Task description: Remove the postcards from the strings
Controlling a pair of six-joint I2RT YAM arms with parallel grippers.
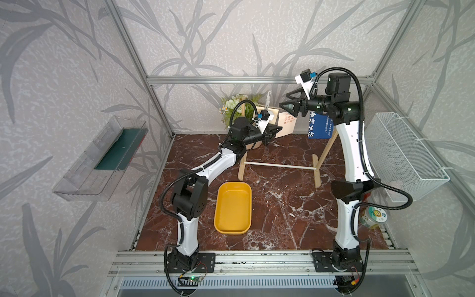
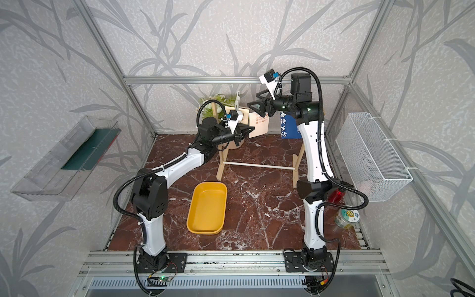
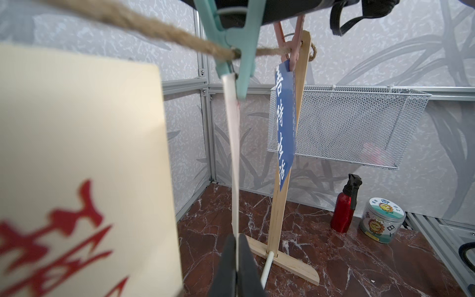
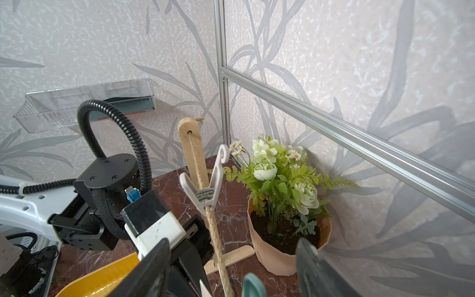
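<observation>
My left gripper is shut on the lower edge of the middle postcard (image 3: pixel 233 148), seen edge-on in the left wrist view. A teal clip (image 3: pixel 251 42) still pins that card's top to the string (image 3: pixel 148 27). My right gripper stands open, with the teal clip (image 4: pixel 253 286) between its fingers at the bottom of the right wrist view. A cream postcard with red writing (image 3: pixel 89 133) is close on the left. The blue postcard (image 3: pixel 285 118) hangs under a pink clip (image 3: pixel 295 47) by the right post. In the top left view, the left gripper (image 1: pixel 278 129) partly covers the cream cards.
The yellow tray (image 1: pixel 233 208) on the table is empty. A white clip (image 4: pixel 203 193) sits on the string near the left post, with a flower pot (image 4: pixel 289 247) behind. A red bottle (image 3: pixel 344 205) and a tin (image 3: pixel 382 220) stand at the right.
</observation>
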